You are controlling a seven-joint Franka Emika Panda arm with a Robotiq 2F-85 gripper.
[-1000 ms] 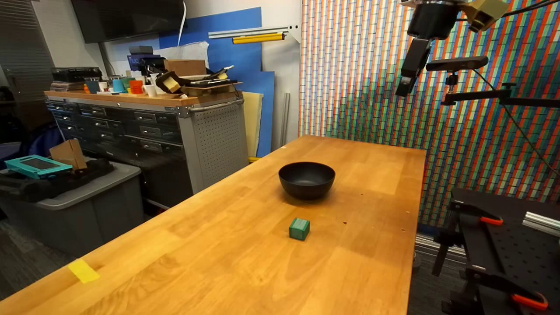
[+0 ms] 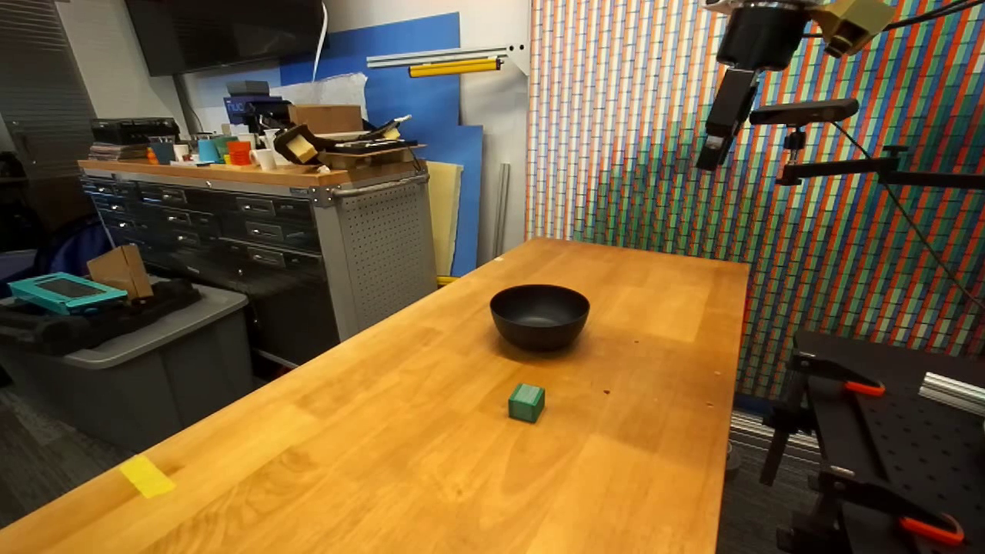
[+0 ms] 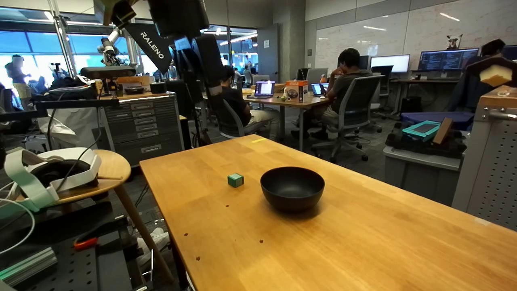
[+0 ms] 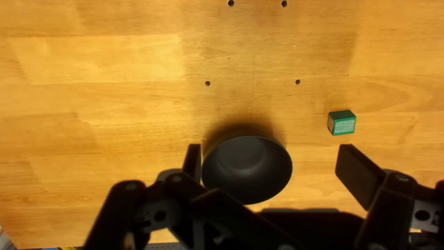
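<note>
A small green cube (image 2: pixel 526 403) rests on the wooden table, apart from a black bowl (image 2: pixel 540 317). The bowl stands upright, and its inside looks empty in the wrist view. High above the tabletop hangs my gripper, its two fingers wide apart and nothing held between them. From the wrist, the bowl (image 4: pixel 247 171) shows between the fingers, far below them, while the green cube (image 4: pixel 342 123) lies just beyond the right finger. In the second exterior view the green cube (image 3: pixel 236 180) sits to the left of the bowl (image 3: pixel 293 189).
Bare wood surrounds both objects on the table (image 2: pixel 369 434). A strip of yellow tape (image 2: pixel 147 475) marks one edge. Beside the table are a black cart (image 2: pixel 905 425) with clamps and a stool (image 3: pixel 111 167) bearing a headset. A camera on an arm (image 2: pixel 803 112) stands near the gripper.
</note>
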